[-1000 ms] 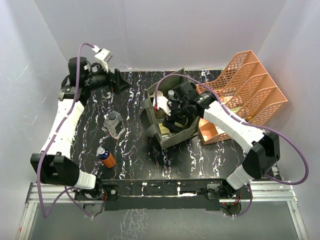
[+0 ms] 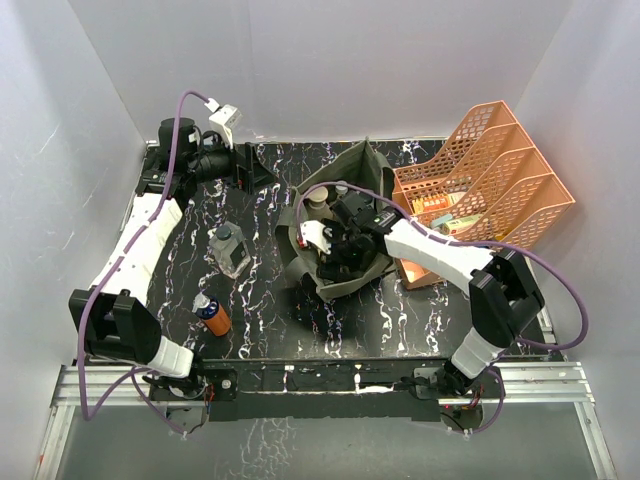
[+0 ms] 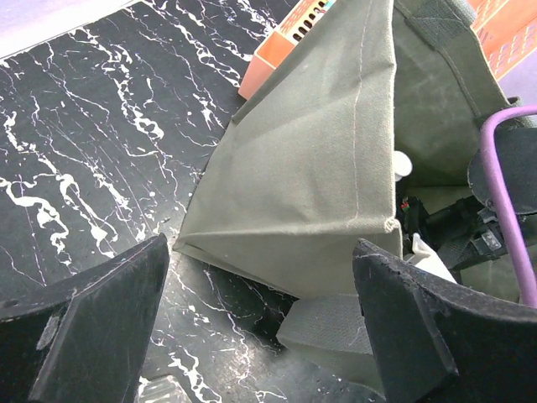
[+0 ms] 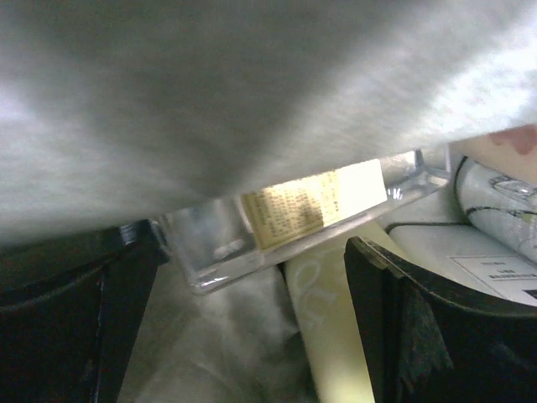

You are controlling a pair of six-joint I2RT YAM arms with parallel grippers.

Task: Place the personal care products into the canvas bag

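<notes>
The canvas bag (image 2: 355, 160) stands open mid-table with products inside. My right gripper is down inside it, open, close to a clear labelled container (image 4: 310, 206), a pale yellow tube (image 4: 327, 336) and white cylinders. My left gripper is open above the left side of the table beside the bag (image 3: 285, 168), holding nothing. A clear bottle (image 2: 229, 250) and an orange bottle with a white cap (image 2: 212, 315) stand on the table left of the bag.
An orange perforated organizer (image 2: 520, 190) with small items stands right of the bag. The front middle of the table (image 2: 310, 335) is clear. Walls enclose the sides and back.
My right arm has moved lower and toward the front within the bag. My left arm has shifted slightly right from a second ago.
</notes>
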